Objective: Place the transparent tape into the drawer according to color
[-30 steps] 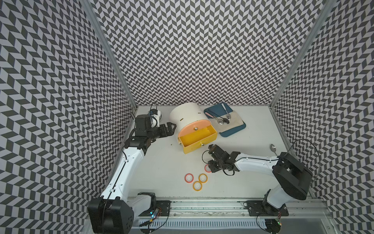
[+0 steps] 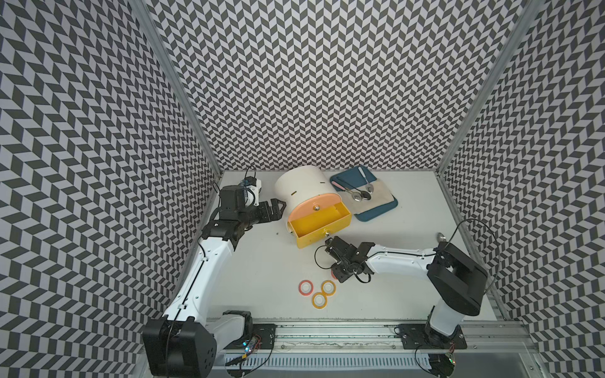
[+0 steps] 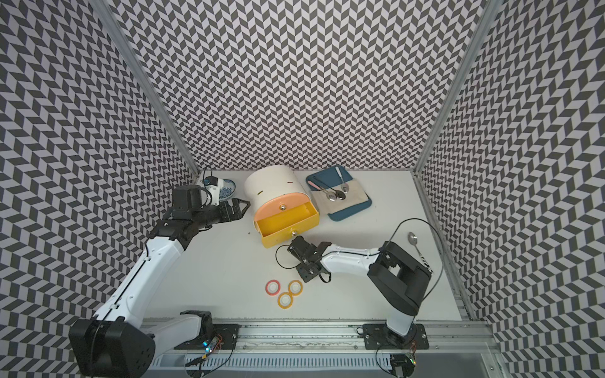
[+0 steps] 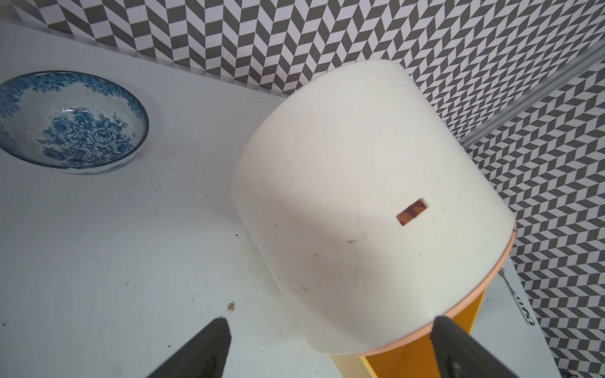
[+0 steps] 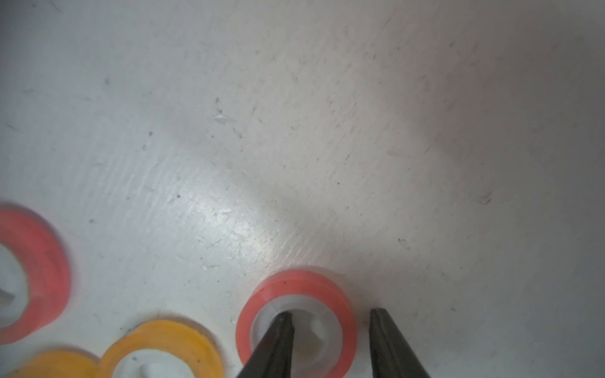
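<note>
A red tape roll lies flat under my right gripper. The gripper is part open: one finger appears over the roll's hole, the other outside its right rim. In the top left view that arm mostly hides this roll. A second red roll and two yellow rolls lie nearby on the table. The white cabinet has its yellow drawer pulled out, empty as far as shows; the orange drawer above is closed. Left of the cabinet, my left gripper stands open and empty.
A blue and cream cloth with several utensils lies behind and right of the drawer. A blue floral bowl sits at the back left, and a spoon at the far right. Table is clear left of the tapes.
My right gripper has moved left and slightly toward the front, over the nearer red roll, covering most of it. The left arm, drawers and other rolls have stayed put.
</note>
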